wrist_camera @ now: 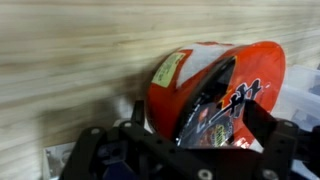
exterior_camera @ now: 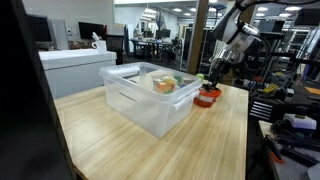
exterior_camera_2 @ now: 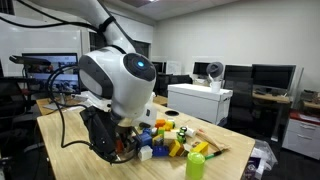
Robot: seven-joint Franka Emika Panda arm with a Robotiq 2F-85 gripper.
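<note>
A red package with white lettering and black graphics (wrist_camera: pixel 255 85) fills the middle and right of the wrist view. It lies on the wooden table (wrist_camera: pixel 60 60), its near side rounded. My gripper is open over it, with dark fingers (wrist_camera: pixel 130 135) at its near side and over its right part. Whether either finger touches it, I cannot tell. Exterior view 1 shows the red package (exterior_camera: pixel 204 101) low on the table beyond the bin, with the gripper (exterior_camera: pixel 212 85) just above it. In exterior view 2 the arm largely hides the package.
A clear plastic bin (exterior_camera: pixel 150 108) with colourful items on the table behind it stands close to the package. In exterior view 2, a green cup (exterior_camera_2: pixel 195 166), a white block (exterior_camera_2: pixel 146 153) and other coloured pieces sit past the arm. The near table in exterior view 1 is clear.
</note>
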